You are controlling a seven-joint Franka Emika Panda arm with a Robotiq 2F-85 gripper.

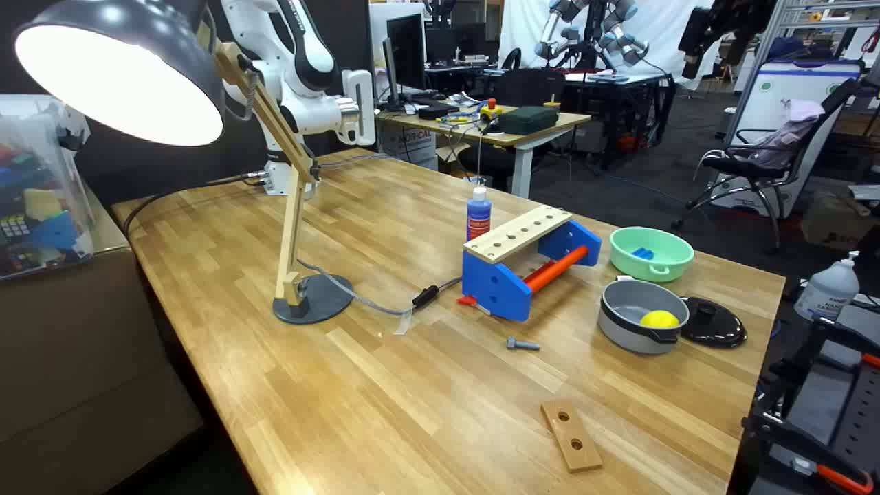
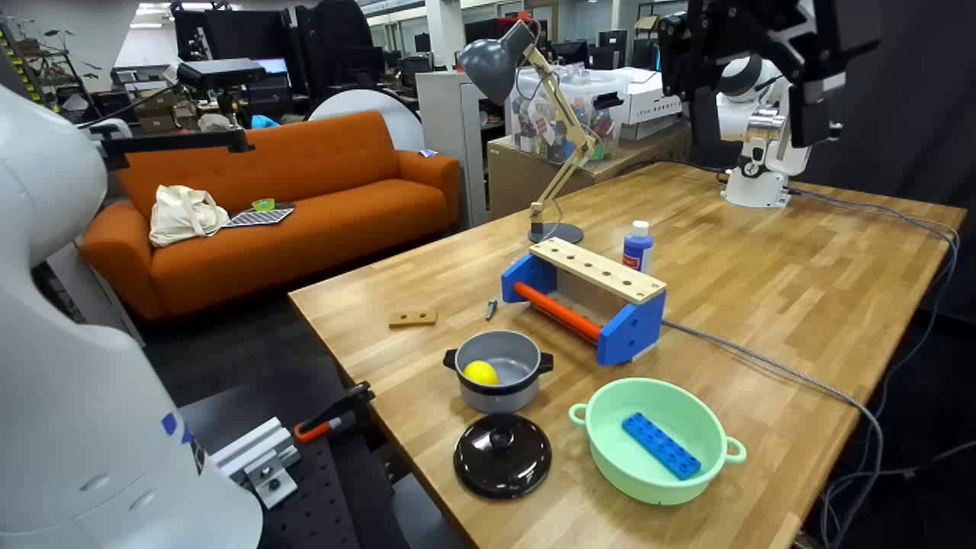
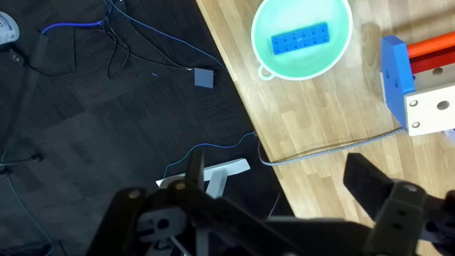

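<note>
High over the table's edge, my gripper is open with its two fingers wide apart and empty. Exterior view 2 shows the gripper (image 2: 755,133) at the top right, far above the tabletop. A mint green bowl (image 3: 298,70) with a blue perforated block (image 3: 300,38) lying in it appears at the top of the wrist view. A grey pot (image 2: 526,389) stands beside the bowl, holding a yellow ball (image 2: 480,372). Its black lid (image 2: 502,456) lies flat on the table. A wooden bench toy with blue sides (image 2: 631,331) and an orange bar (image 2: 556,312) stands behind.
Near the bench lie a grey bolt (image 1: 522,344) and a two-hole wooden plate (image 1: 570,434). A blue bottle (image 1: 478,216) stands behind it. The desk lamp (image 1: 290,218) rises from the table, and a grey cable (image 3: 332,150) crosses the wood. The front-left tabletop is clear.
</note>
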